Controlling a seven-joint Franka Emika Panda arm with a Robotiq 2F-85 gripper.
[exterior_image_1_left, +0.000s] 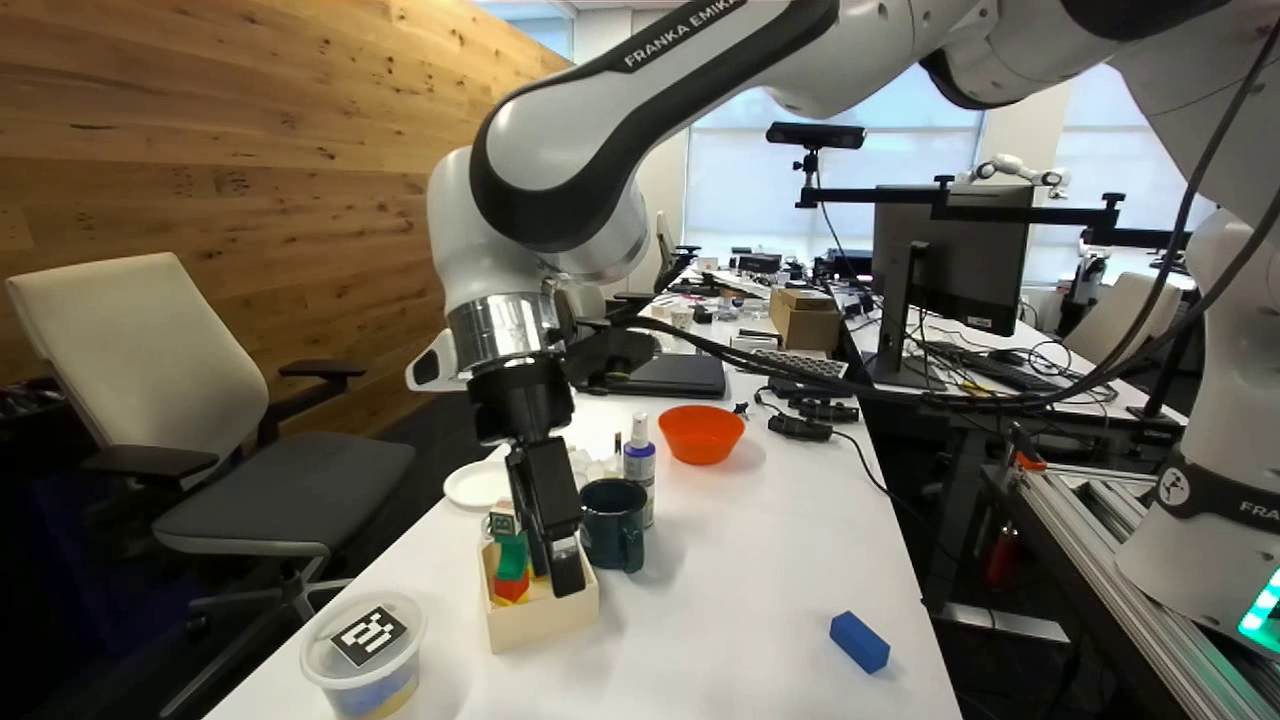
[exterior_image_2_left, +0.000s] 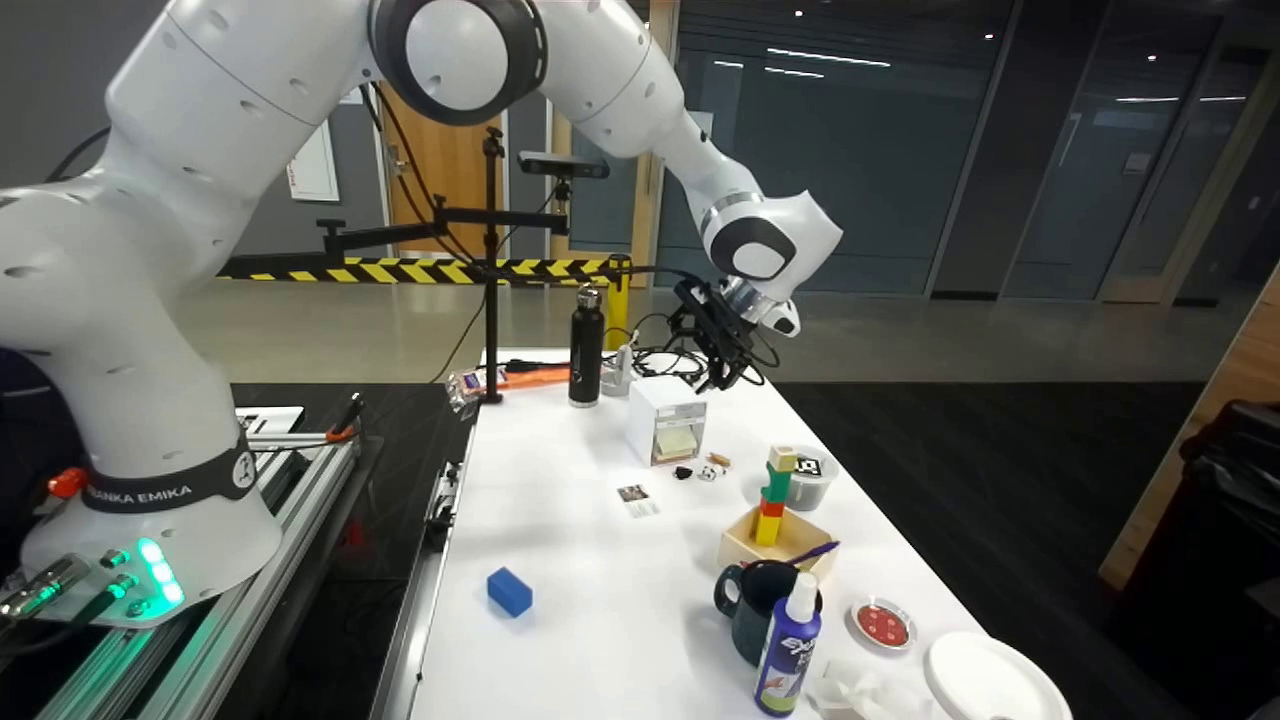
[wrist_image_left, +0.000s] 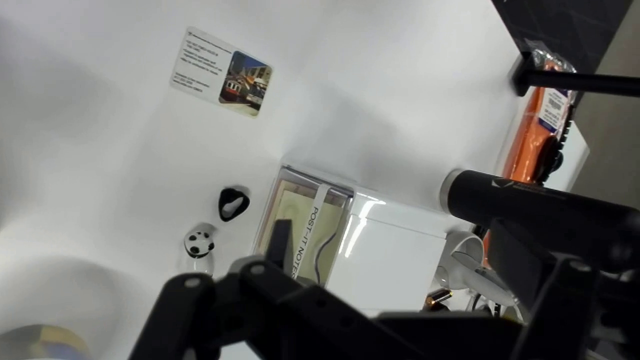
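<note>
My gripper is open, its two fingers (wrist_image_left: 279, 243) wide apart in the wrist view. Between and beyond them shows a white Post-it note dispenser (wrist_image_left: 390, 255) with a clear front window. In exterior view 2 the gripper (exterior_image_2_left: 720, 378) hangs close by the top rear of that dispenser (exterior_image_2_left: 660, 422); contact cannot be made out. From exterior view 1 the gripper (exterior_image_1_left: 561, 576) covers part of the wooden box (exterior_image_1_left: 546, 620) behind it. The dispenser is out of that view.
Around the dispenser are a black bottle (exterior_image_2_left: 585, 348), a picture card (wrist_image_left: 222, 72) and a black ring-like piece (wrist_image_left: 232, 204). The wooden box with a block stack (exterior_image_2_left: 771, 498), a dark mug (exterior_image_2_left: 756, 606) and a spray bottle (exterior_image_2_left: 788, 648) stand farther off. Bare table surrounds the blue block (exterior_image_2_left: 510, 592).
</note>
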